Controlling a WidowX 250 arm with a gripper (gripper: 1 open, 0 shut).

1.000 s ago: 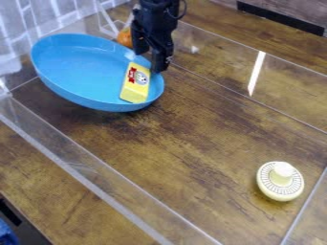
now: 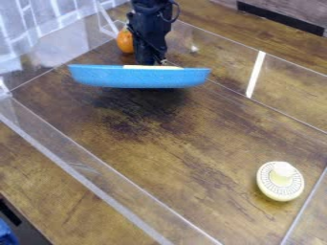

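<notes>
A blue oval dish [image 2: 138,77] is in the upper middle, seen nearly edge-on, tilted. A pale yellow item shows just over its rim, mostly hidden. My black gripper [image 2: 155,55] is at the dish's far side; its fingertips are mostly behind the dish, so whether it is open or shut is hard to see. An orange round object [image 2: 124,41] lies behind, left of the gripper.
A white round knob-like object [image 2: 280,181] sits at the lower right of the wooden surface [image 2: 153,163]. Clear panels edge the surface at the left. The middle and front are clear.
The dish has tipped from showing its inside to nearly edge-on and shifted right; the yellow box in it is now mostly hidden. My gripper has moved slightly.
</notes>
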